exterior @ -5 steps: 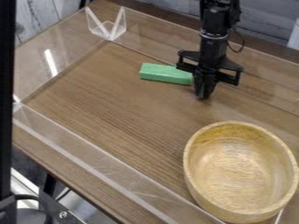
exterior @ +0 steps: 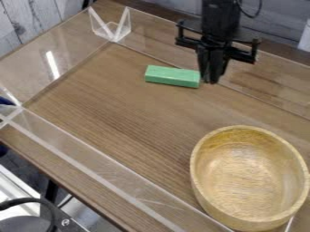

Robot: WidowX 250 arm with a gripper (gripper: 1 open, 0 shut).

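My gripper (exterior: 209, 68) hangs over the back right of the wooden table, its dark fingers close together and shut, with no object visible between them. Just left of it, a green block (exterior: 171, 76) lies flat on the table. Whether the fingertips touch the block is hard to tell.
A tan round bowl (exterior: 246, 145) takes up the front right. A small clear bin (exterior: 111, 25) stands at the back left. Clear walls edge the left side of the table (exterior: 115, 127), whose middle is bare.
The gripper has risen a little from where it was a second ago beside the block. The green block looks to be in the same place.
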